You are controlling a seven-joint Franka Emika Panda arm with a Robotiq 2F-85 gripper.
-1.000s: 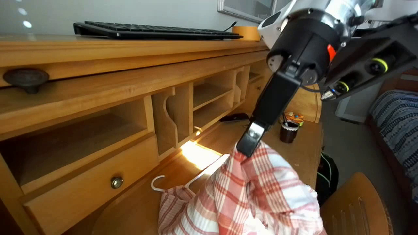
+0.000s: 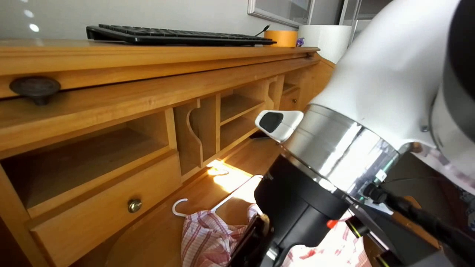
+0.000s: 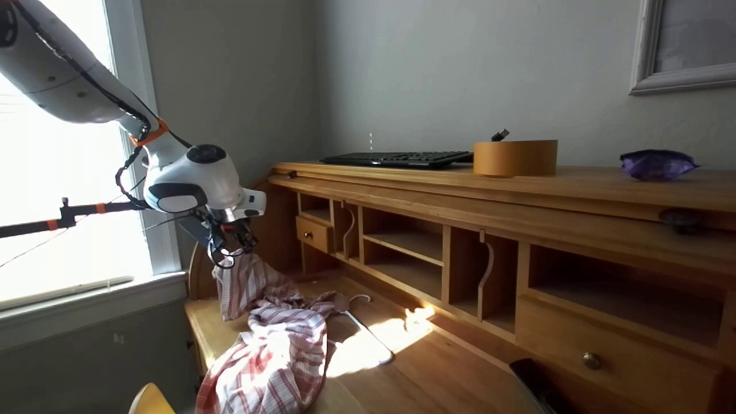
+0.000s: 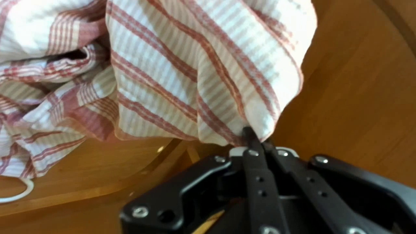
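Note:
A red-and-white striped cloth [image 3: 290,359] lies crumpled on the desk, one part of it raised towards my gripper [image 3: 238,249]. Seen from the wrist, the gripper is shut with the cloth's edge [image 4: 234,117] pinched at its fingertips. Cloth hangs below the fingers in exterior view 2. In exterior view 1 the arm is close to the camera and hides much of the cloth [image 2: 202,236]. A white hanger [image 3: 372,338] pokes out from under the cloth, its hook [image 2: 179,207] bare.
The desk's cubbies and drawers [image 2: 107,200] run along the back. On the top shelf sit a black keyboard [image 3: 400,160], an orange roll [image 3: 514,158] and a purple packet [image 3: 657,164]. A dark phone-like object [image 3: 535,383] rests at the desk's right. A chair back [image 3: 152,400] shows in front.
My arm has come down and towards the exterior view 1 camera, and is tilted differently. The lifted cloth has come lower with it.

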